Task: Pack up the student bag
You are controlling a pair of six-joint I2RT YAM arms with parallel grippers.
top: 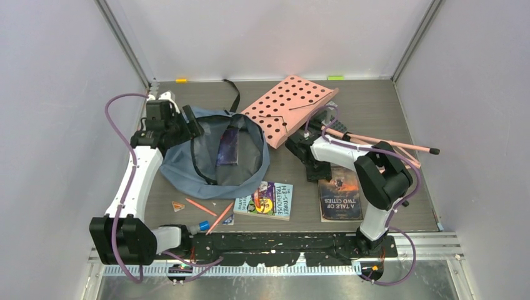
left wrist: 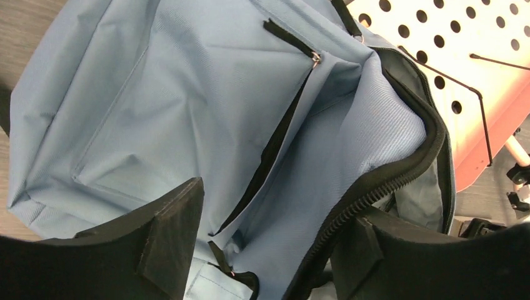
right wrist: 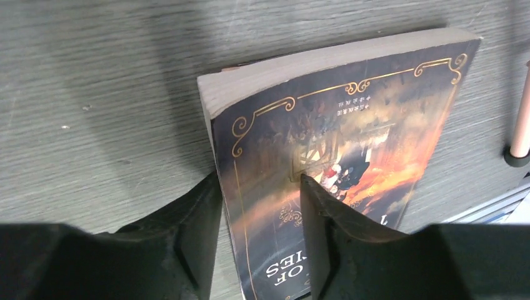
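Note:
The blue-grey bag (top: 187,175) lies open at left, a dark purple book (top: 227,148) inside. My left gripper (top: 193,120) is part open at the bag's left upper rim; in its wrist view the zipped edge (left wrist: 350,206) runs between the fingers, grip unclear. My right gripper (top: 319,172) is low at the top edge of the Tale of Two Cities book (top: 339,199), fingers apart, one beside the book's side and one over its cover (right wrist: 337,156). The Treehouse book (top: 275,200) lies below the bag.
A pink perforated board (top: 287,100) lies at the back. Pink rods (top: 394,144) lie at right. Pencils (top: 219,217), small triangles (top: 177,205) and a blue-capped item (top: 203,226) are near the front left.

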